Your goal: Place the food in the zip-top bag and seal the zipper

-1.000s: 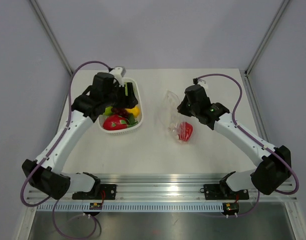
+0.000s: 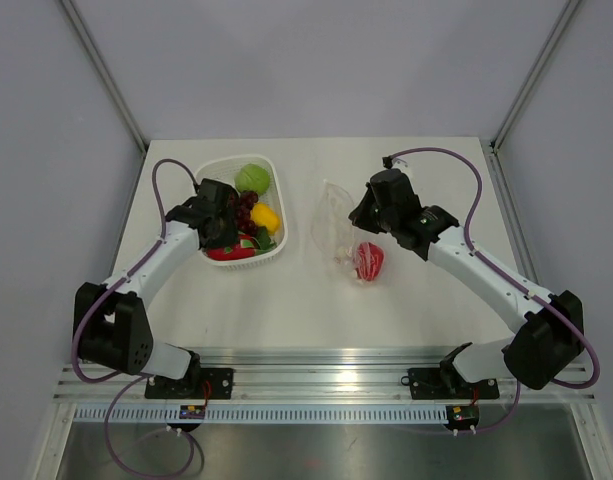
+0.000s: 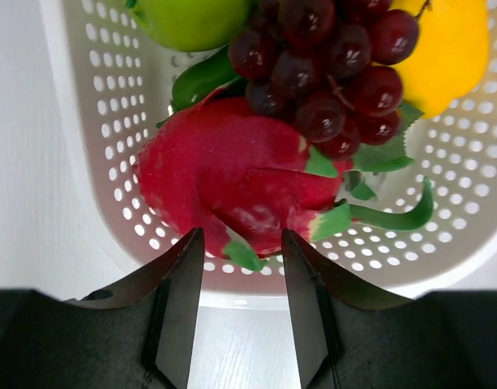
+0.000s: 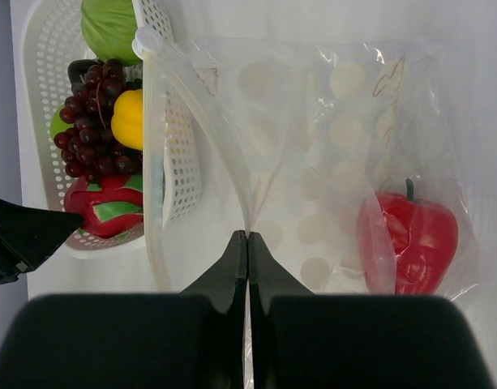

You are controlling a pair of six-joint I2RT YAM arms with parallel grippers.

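A clear zip top bag (image 4: 313, 138) with a red pepper (image 4: 422, 243) inside lies on the table. My right gripper is shut on the bag's thin film, which runs up to the fingertips. In the left wrist view, a red dragon fruit (image 3: 232, 162) with green tips lies in the white basket (image 3: 70, 89). My left gripper is part open at the fruit's near end, one green tip between its fingers, not clamped. Dark grapes (image 3: 321, 65), a yellow pepper (image 3: 451, 53) and a round green fruit (image 3: 187, 20) lie beyond it.
A green cabbage (image 2: 253, 178) sits at the basket's far end. The basket's near wall is close to my left fingers. Bare table (image 2: 276, 310) lies in front of the basket and bag; the bag's mouth stands close to the basket's right side.
My left gripper has come down from above the basket to the dragon fruit at its near end. The bag and my right gripper have shifted slightly left.
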